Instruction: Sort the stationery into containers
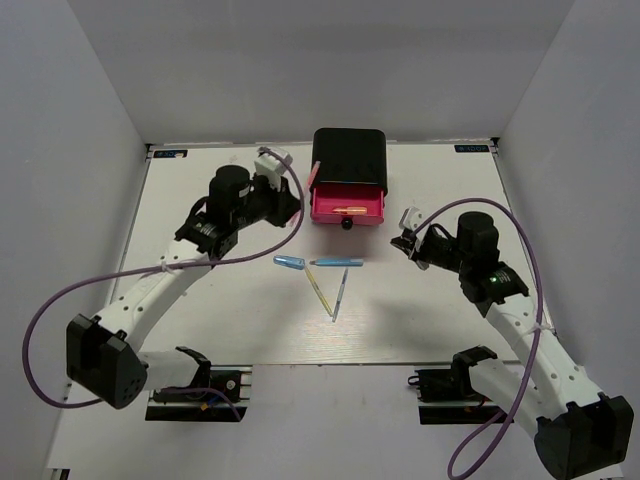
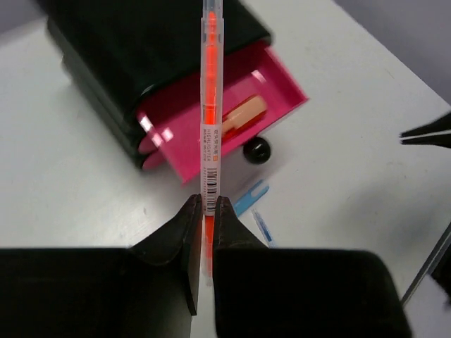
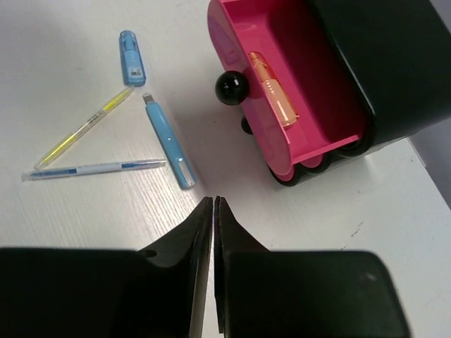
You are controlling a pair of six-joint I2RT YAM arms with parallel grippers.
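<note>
My left gripper is shut on an orange highlighter (image 2: 210, 169), held up left of the black organizer (image 1: 348, 150). The organizer's pink drawer (image 3: 317, 113) is open, with an orange pen-like item (image 3: 278, 102) inside. My right gripper is shut, with nothing visible between its fingers, right of the drawer. On the table lie a blue cutter (image 3: 169, 141), a short light-blue item (image 3: 132, 60), a yellow pen (image 3: 81, 130) and a blue pen (image 3: 91, 169).
The white table (image 1: 180, 240) is clear on the left and on the right. Grey walls border it at the back and sides.
</note>
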